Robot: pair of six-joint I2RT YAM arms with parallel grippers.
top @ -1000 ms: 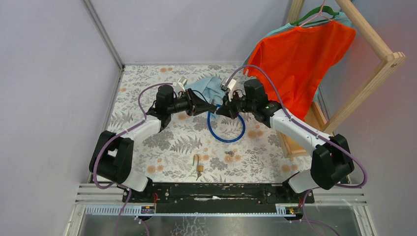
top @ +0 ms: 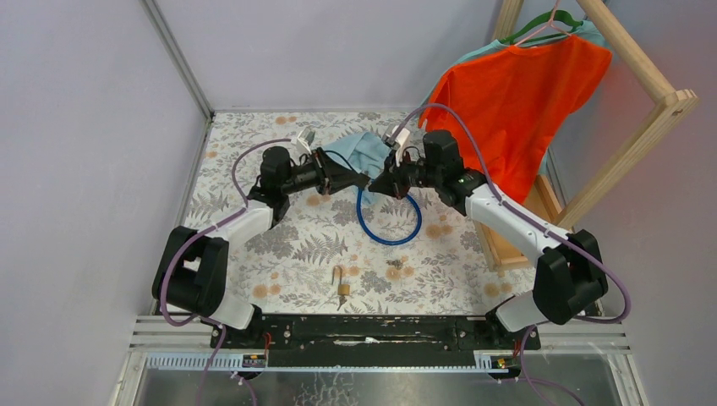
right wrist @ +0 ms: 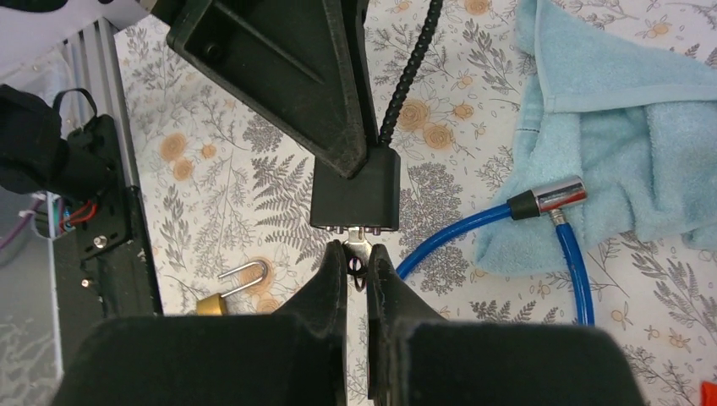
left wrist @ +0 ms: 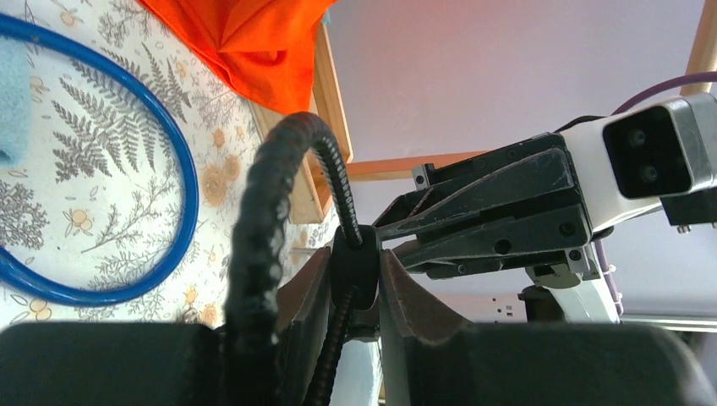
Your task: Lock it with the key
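Note:
A black cable lock meets both grippers above the mat's middle. In the left wrist view my left gripper is shut on its black body (left wrist: pixel 355 266), and the braided cable (left wrist: pixel 279 178) loops upward. In the right wrist view my right gripper is shut on a small silver key (right wrist: pixel 358 239) at the underside of the lock body (right wrist: pixel 355 199). The key's tip is at or inside the body; how deep cannot be told.
A blue cable lock (top: pixel 389 242) and light-blue towel (top: pixel 359 148) lie beneath. A brass padlock (top: pixel 343 290) lies near the front. A wooden rack (top: pixel 643 152) with hanging shirts stands at the right.
Both stay shut.

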